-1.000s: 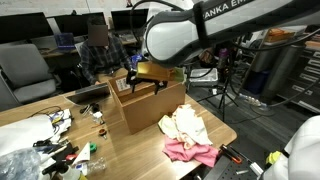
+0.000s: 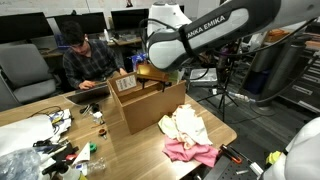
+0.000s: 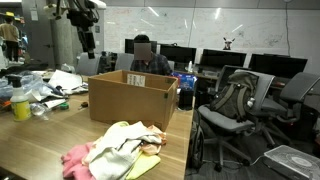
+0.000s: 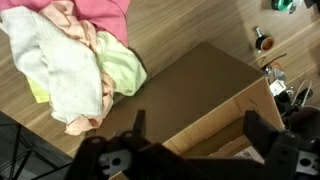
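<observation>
My gripper is open, its two dark fingers apart with nothing held between them in the wrist view. It hangs high above the table in exterior view 2, over the left side. An open cardboard box (image 3: 133, 99) stands on the table; the wrist view shows its brown side between and beyond the fingers, with its opening at lower right. Beside the box lies a heap of cloths: white (image 4: 61, 72), pale green (image 4: 122, 66) and pink (image 4: 103, 12). How deep the box is filled is hidden.
Papers, cables and small tools (image 2: 62, 150) clutter the table's left side, with a plastic bag (image 2: 20, 163) near the front. A bottle (image 3: 20, 103) stands there too. Bare wood (image 2: 137, 158) lies in front of the box. A person sits behind the table.
The arm has moved toward the back in exterior view 1, uncovering more of the box's white label. The box and the cloths have stayed in place.
</observation>
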